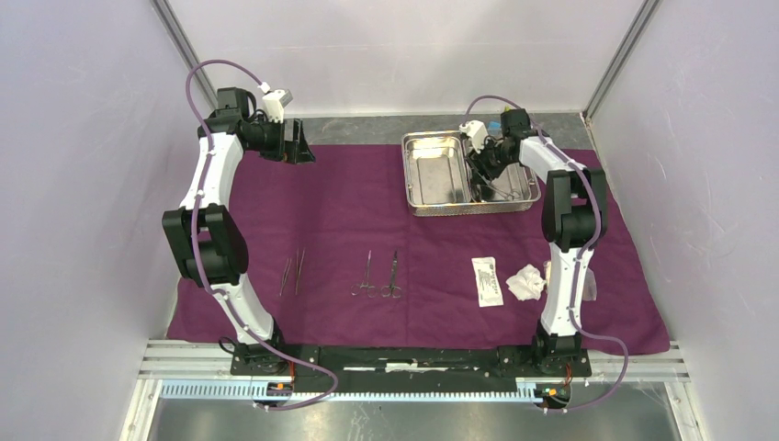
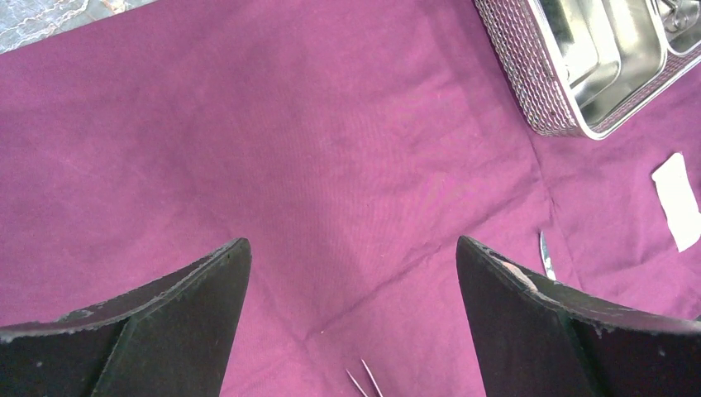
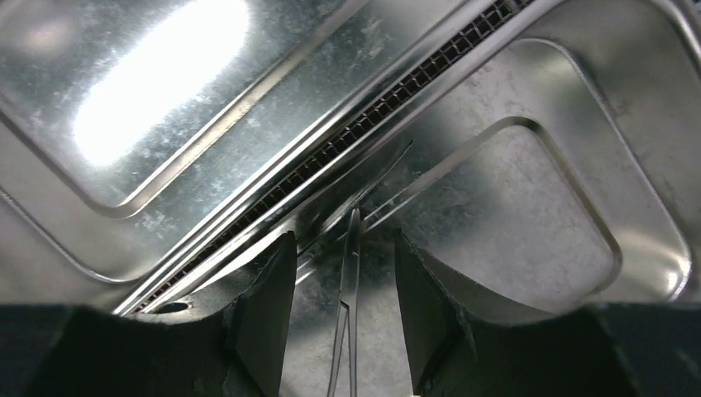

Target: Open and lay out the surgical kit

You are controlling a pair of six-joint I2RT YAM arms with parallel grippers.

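Observation:
In the right compartment of the metal tray [image 1: 441, 209], my right gripper reaches low, its fingers apart. Between them, touching neither, shows a slim scissor-like instrument [image 3: 350, 265] with its tip upward in the right wrist view. A second thin metal instrument [image 3: 382, 175] leans along the compartment divider, partly behind the left finger [image 3: 277, 285]. Laid on the purple cloth [image 1: 349, 211] are two thin tweezer-like tools [image 1: 299, 272] and two ringed instruments [image 1: 393, 274]. My left gripper [image 1: 299, 152] hangs open and empty above the cloth's far left.
A white packet [image 1: 488, 281] and crumpled gauze [image 1: 526, 283] lie at the front right, partly beside the right arm. The tray's left compartment [image 3: 157, 83] is empty. Much cloth in the left and middle is bare.

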